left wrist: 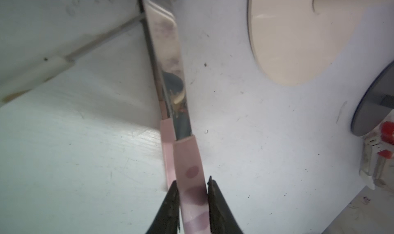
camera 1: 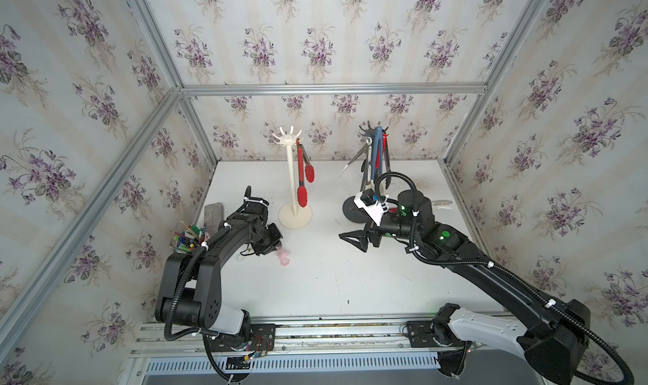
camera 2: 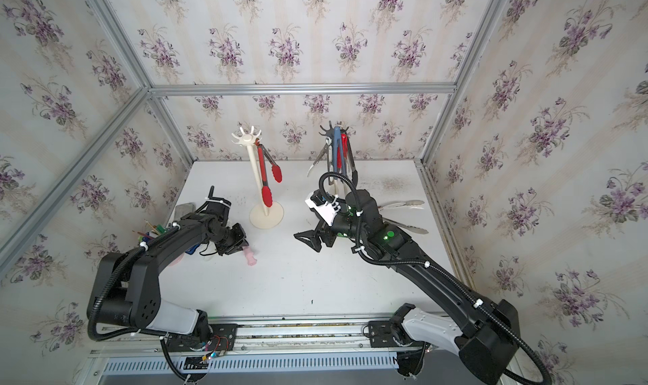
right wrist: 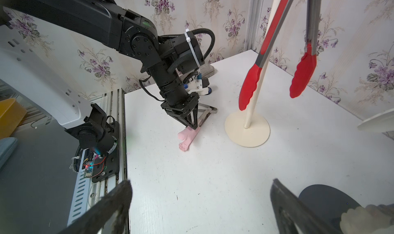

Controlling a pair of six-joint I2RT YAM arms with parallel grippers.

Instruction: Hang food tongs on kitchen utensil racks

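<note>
Pink-tipped metal tongs [right wrist: 188,138] lie low over the table at the left. In the left wrist view, one pink-ended arm of the tongs [left wrist: 189,172] passes between the fingers of my left gripper, which touch it on both sides; the other arm sits beneath. The cream rack [camera 1: 290,175] stands behind, with red-tipped tongs [camera 1: 301,175] hanging from it. The dark rack [camera 2: 335,132] farther right carries several utensils. My right gripper [camera 1: 354,240] stands open and empty in front of the dark rack.
A cup of pens [camera 1: 189,237] and a grey block [camera 1: 213,216] stand at the left edge. Loose utensils [camera 2: 405,204] lie at the right, behind my right arm. The front middle of the table is clear.
</note>
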